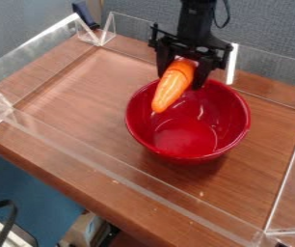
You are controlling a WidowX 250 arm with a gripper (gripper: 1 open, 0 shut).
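Note:
An orange carrot (174,85) is held by my black gripper (185,60) at its upper end, tilted with its tip pointing down and left. It hangs over the left rear part of a red bowl (189,140), which stands on the wooden table. My gripper is above the bowl's back rim; its fingers are partly hidden behind the carrot's top.
Clear plastic walls border the wooden table (79,92) on its sides. The left part of the table is bare. Beyond the near left edge lie a blue floor and some cables and hardware at the bottom left.

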